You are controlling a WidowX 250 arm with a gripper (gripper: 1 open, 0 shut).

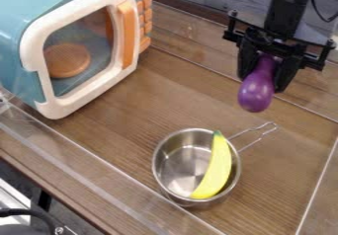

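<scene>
My gripper [272,53] is shut on a purple eggplant [258,89], held hanging in the air at the upper right. Below it on the wooden counter is a steel pot [176,163] with its wire handle toward the upper right; a yellow banana [214,167] lies inside it.
A toy microwave [40,27] in light blue and white stands at the upper left, an orange disc [69,60] visible behind its door. The counter's middle is clear. A dark cable runs at the lower left.
</scene>
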